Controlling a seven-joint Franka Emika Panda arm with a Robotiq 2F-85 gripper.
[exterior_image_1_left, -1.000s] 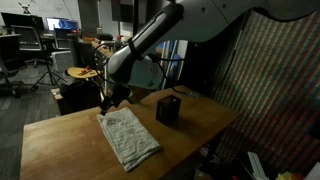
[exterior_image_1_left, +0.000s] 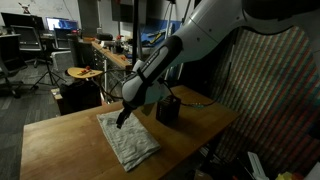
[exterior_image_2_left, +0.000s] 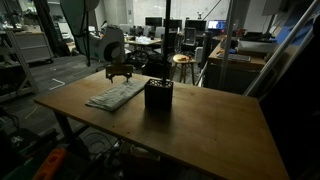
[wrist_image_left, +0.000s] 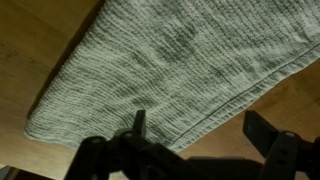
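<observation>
A pale grey-green cloth (exterior_image_1_left: 130, 142) lies spread on the wooden table, longer than it is wide. Ribbed weave and a hemmed edge of the cloth (wrist_image_left: 180, 65) fill much of the wrist view. My gripper stands open, its two fingers wide apart, with cloth and bare wood visible beyond the gap and nothing held. In exterior view 1 the gripper (exterior_image_1_left: 123, 120) hangs over the cloth's middle to far part. Exterior view 2 has the gripper (exterior_image_2_left: 118, 77) at the cloth's far end. How much height separates fingertips and cloth I cannot tell.
A black open box (exterior_image_2_left: 159, 95) stands on the table beside the cloth. Bare tabletop (exterior_image_2_left: 215, 120) stretches to the right of the box in exterior view 2. Desks, chairs and a round stool (exterior_image_2_left: 181, 60) are farther back, off the table.
In exterior view 1 the arm has come nearer the camera and lower, from the cloth's far end to over the cloth. The cloth and box look unmoved.
</observation>
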